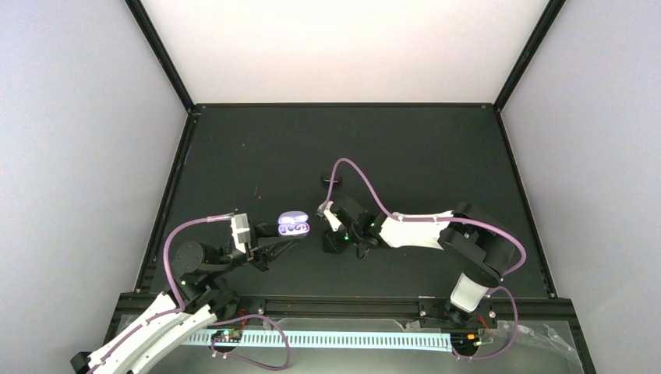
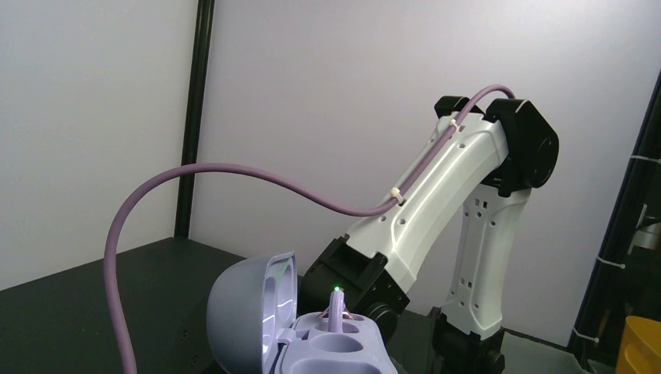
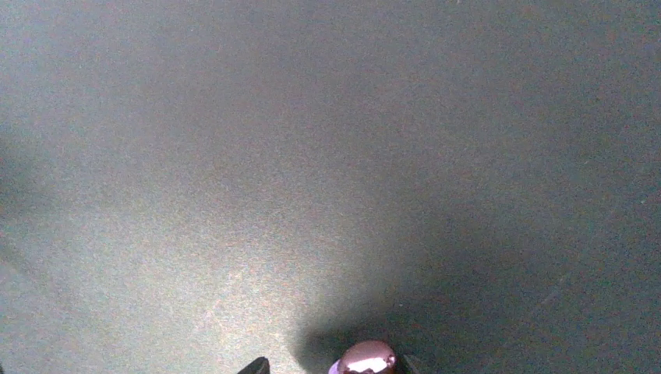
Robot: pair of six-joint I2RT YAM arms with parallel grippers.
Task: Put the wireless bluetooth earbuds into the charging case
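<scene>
The lavender charging case point(image 1: 294, 228) is held up off the table at the left of centre, its lid point(image 2: 251, 308) swung open. My left gripper point(image 1: 282, 239) is shut on the case; its fingers do not show in the left wrist view. Among the case's sockets point(image 2: 335, 343) stands a slim lavender stem point(image 2: 336, 312); whether it is a seated earbud I cannot tell. In the right wrist view, a shiny pinkish earbud point(image 3: 366, 358) sits at the bottom edge. Around it my right gripper is part open, with a clear gap on the left side.
A small dark object point(image 1: 331, 179) lies on the black table point(image 1: 413, 156) beyond the right gripper, partly crossed by the purple cable. The back and sides of the table are bare. A purple cable point(image 2: 234, 168) arches above the case in the left wrist view.
</scene>
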